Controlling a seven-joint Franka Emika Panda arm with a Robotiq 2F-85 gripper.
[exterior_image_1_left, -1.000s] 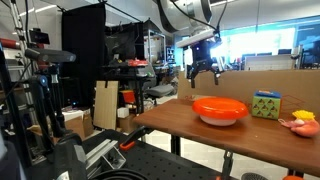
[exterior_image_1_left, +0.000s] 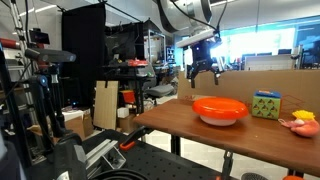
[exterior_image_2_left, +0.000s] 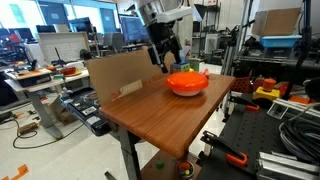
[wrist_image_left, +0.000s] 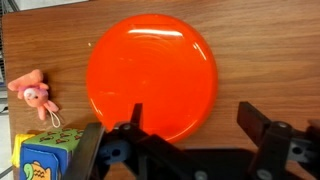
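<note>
A round, shiny orange lid or dish rests on top of a white bowl on the wooden table. In the wrist view the orange disc fills the middle and hides whatever lies beneath it. My gripper hangs above the disc, pointing down and apart from it. Its two fingers are spread wide, with nothing held between them. From the other side, the orange disc again appears below the gripper.
A colourful cube and a pink plush toy stand on the table beside the bowl; the wrist view shows the toy by the cube. Bare tabletop stretches out on the other side.
</note>
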